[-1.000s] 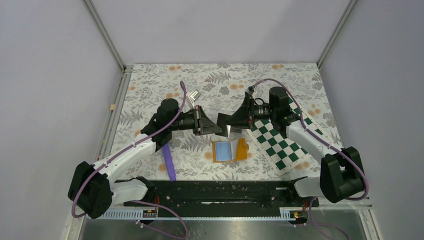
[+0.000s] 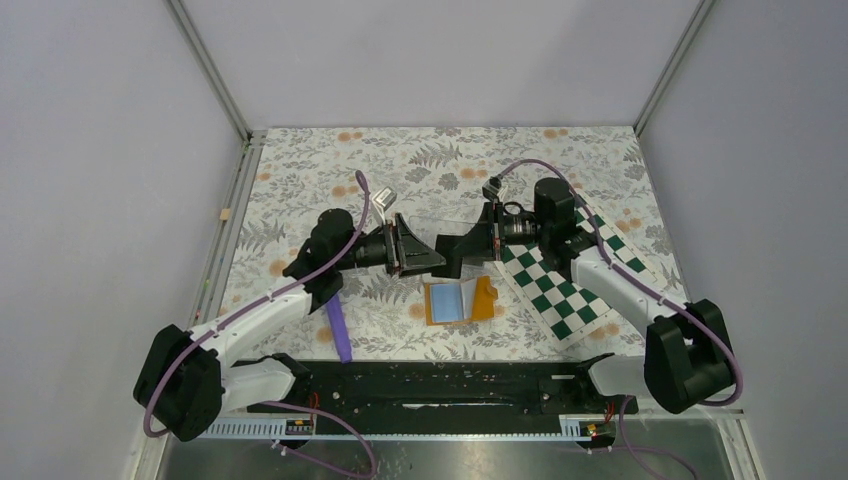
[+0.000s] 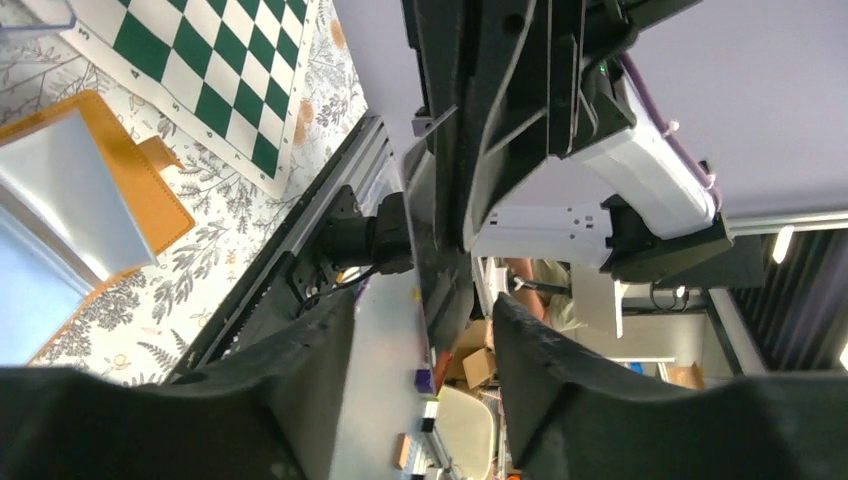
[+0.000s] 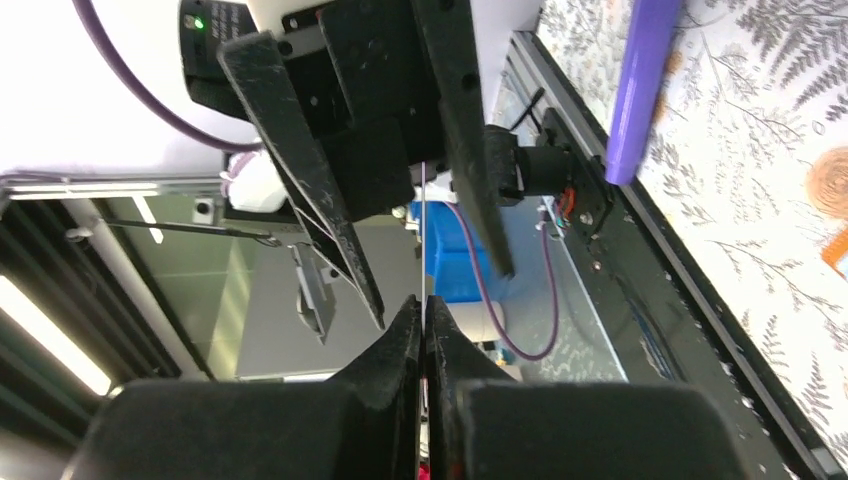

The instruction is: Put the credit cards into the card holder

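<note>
A dark card (image 2: 448, 258) is upright between my two grippers above the table. My right gripper is shut on it; there the card (image 4: 424, 235) appears edge-on as a thin line. My left gripper stands open, its fingers (image 3: 335, 380) apart on either side of the card (image 3: 440, 285). In front of the arms lies the open tan card holder (image 2: 484, 300), with clear sleeves over a bluish side. The left wrist view catches part of the holder (image 3: 150, 190) at its left edge.
Partly hidden under the arms is a clear box (image 2: 430, 225). A green and white checkered board (image 2: 560, 295) lies at the right, and a purple bar (image 2: 338, 325) at the left. The back of the patterned table (image 2: 400, 160) is free.
Both arms have shifted only slightly.
</note>
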